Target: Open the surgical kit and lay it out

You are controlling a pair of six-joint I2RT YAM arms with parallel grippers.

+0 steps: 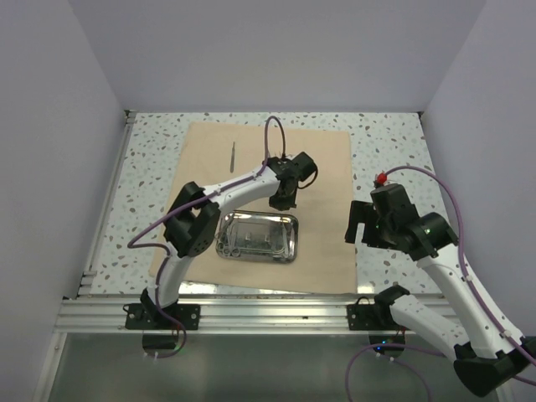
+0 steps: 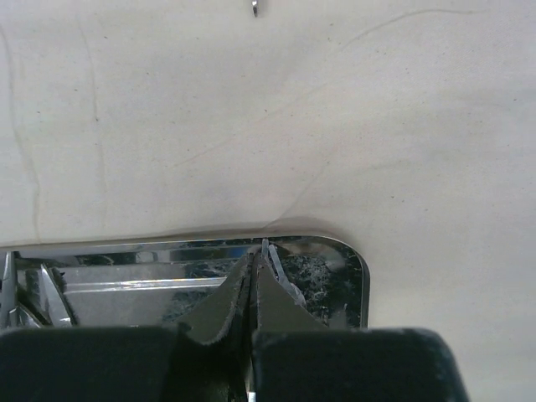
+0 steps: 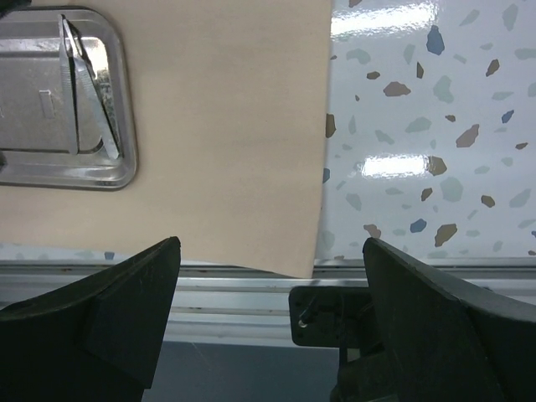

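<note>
The metal tray (image 1: 256, 253) sits on the beige cloth with steel instruments inside, among them two tweezer-like pieces (image 3: 88, 92) along its right end in the right wrist view. A slim instrument (image 1: 232, 157) lies on the cloth behind it. My left gripper is over the tray's back right part, shut, with nothing visible between its fingers. My right gripper (image 1: 364, 222) hangs at the cloth's right edge, open and empty.
The cloth (image 1: 322, 268) has bare room right of the tray. Speckled table (image 1: 142, 167) shows on both sides, with walls around and metal rails along the front edge.
</note>
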